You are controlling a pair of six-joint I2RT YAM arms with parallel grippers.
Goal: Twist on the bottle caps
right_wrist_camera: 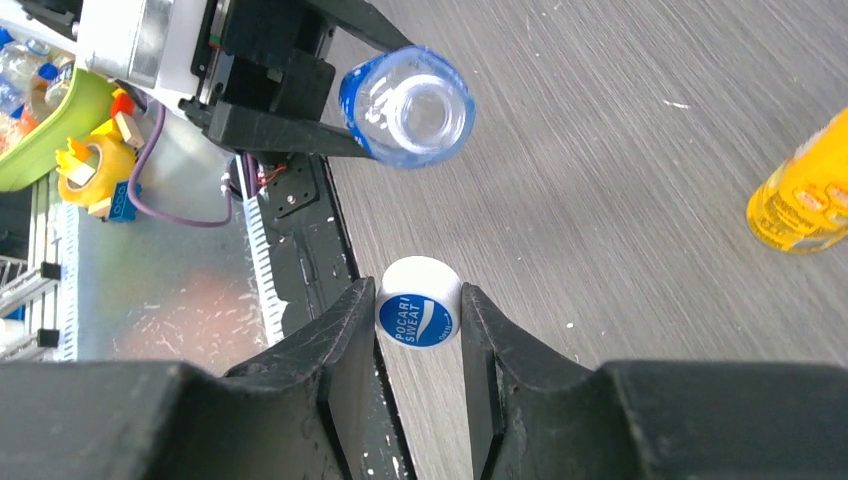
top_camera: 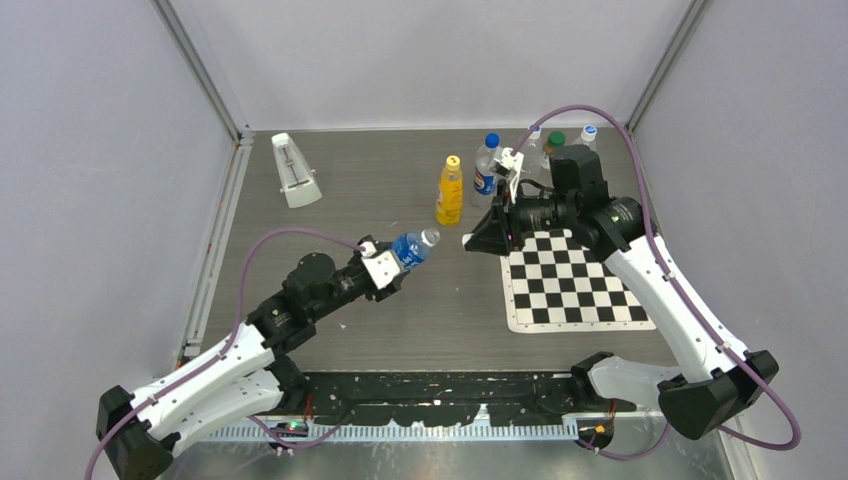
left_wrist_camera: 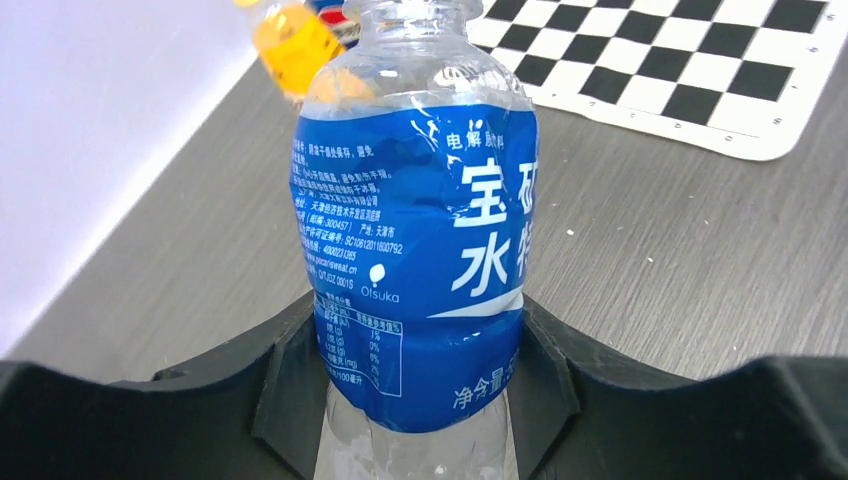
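Note:
A clear bottle with a blue label (top_camera: pixel 409 250) and no cap is held in my left gripper (top_camera: pixel 390 268), its open neck angled toward the right arm; it fills the left wrist view (left_wrist_camera: pixel 412 260). My right gripper is shut on a white cap (right_wrist_camera: pixel 418 305) with a blue logo. In the top view that cap (top_camera: pixel 467 241) is at the fingertips, right of the bottle's mouth and apart from it. The right wrist view shows the bottle (right_wrist_camera: pixel 408 105) end-on, above the cap.
An orange bottle (top_camera: pixel 449 195) stands behind the grippers. Several capped bottles (top_camera: pixel 486 165) stand at the back right, partly behind the right arm. A checkerboard mat (top_camera: pixel 565 300) lies on the right, a white pyramid-shaped object (top_camera: pixel 296 175) at back left. The centre front is clear.

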